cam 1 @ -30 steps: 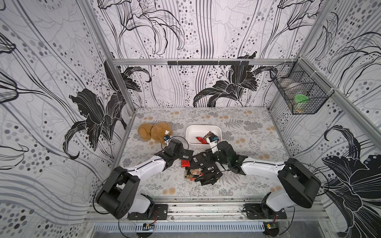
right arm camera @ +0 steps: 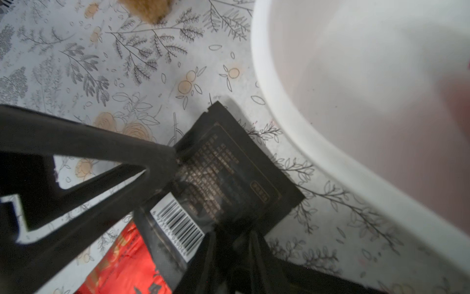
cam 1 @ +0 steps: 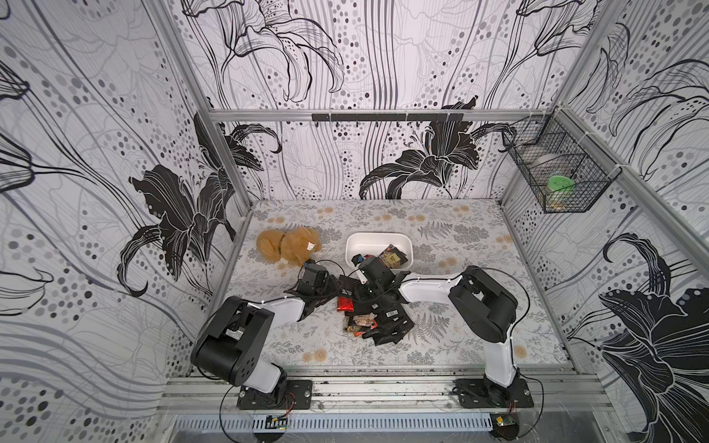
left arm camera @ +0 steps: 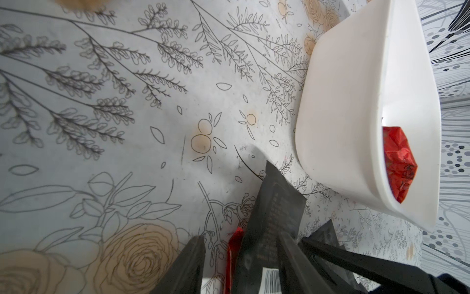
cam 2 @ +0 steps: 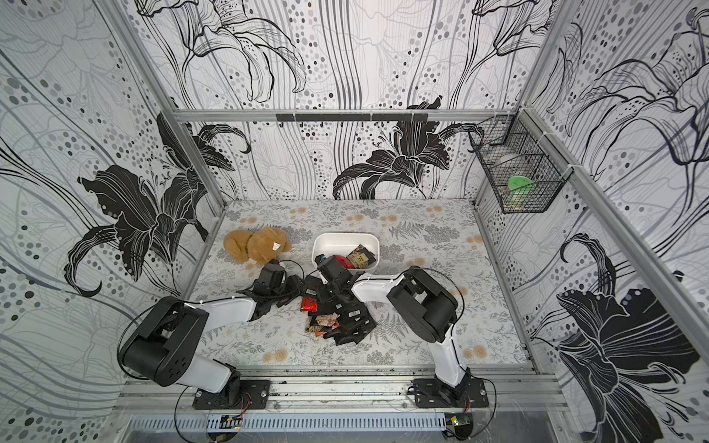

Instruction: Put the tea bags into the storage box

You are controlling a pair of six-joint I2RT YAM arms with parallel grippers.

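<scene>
A black tea bag with a barcode (right arm camera: 220, 171) lies beside the white storage box (right arm camera: 293, 117), over a red tea bag (right arm camera: 127, 264). In the left wrist view the black bag (left arm camera: 269, 220) shows between the parted fingers of my left gripper. That gripper's finger (right arm camera: 161, 164) reaches over the bag's left side in the right wrist view. My right gripper hangs low at the bag's near edge, fingers a little apart; dark material behind them hides any contact. Inside the box are a red bag (left arm camera: 399, 164) and a dark patterned bag (cam 2: 361, 256).
A pile of several tea bags (cam 1: 362, 321) lies nearer the arms. A brown plush toy (cam 1: 288, 245) sits left of the box. A wire basket (cam 1: 561, 173) hangs on the right wall. Table at the right is clear.
My right gripper has swung left from the box's right front toward the black bag. The left gripper has turned and lowered slightly beside it, so both now stand close together.
</scene>
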